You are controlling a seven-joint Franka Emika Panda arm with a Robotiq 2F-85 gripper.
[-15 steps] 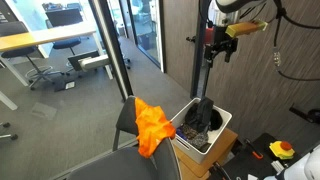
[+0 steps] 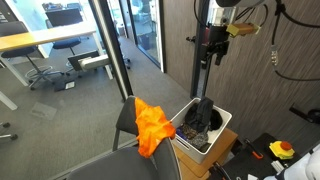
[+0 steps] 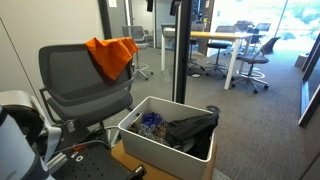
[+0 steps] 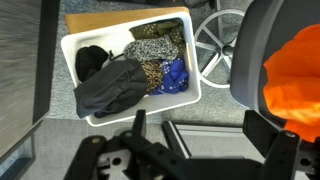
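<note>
My gripper is open, its two dark fingers wide apart and nothing between them. In exterior view 1 it hangs high above a white bin (image 2: 222, 146), well clear of it. The bin holds a bunched dark cloth (image 4: 112, 86), a grey patterned cloth (image 4: 151, 49) and a blue cloth (image 4: 173, 76). An orange cloth (image 3: 112, 55) drapes over the backrest of a dark chair (image 3: 72, 72), beside the bin. Part of this cloth shows at the right edge of the wrist view.
A wooden surface (image 3: 140, 167) runs along the bin. Behind the bin rises a dark post (image 3: 181, 60). Further back are a table (image 2: 45, 37) and several office chairs. Open carpet (image 2: 65, 125) lies to the left in exterior view 1.
The raised arm and gripper have shifted and turned slightly. The bin, its cloths, the orange cloth and the chair look unchanged.
</note>
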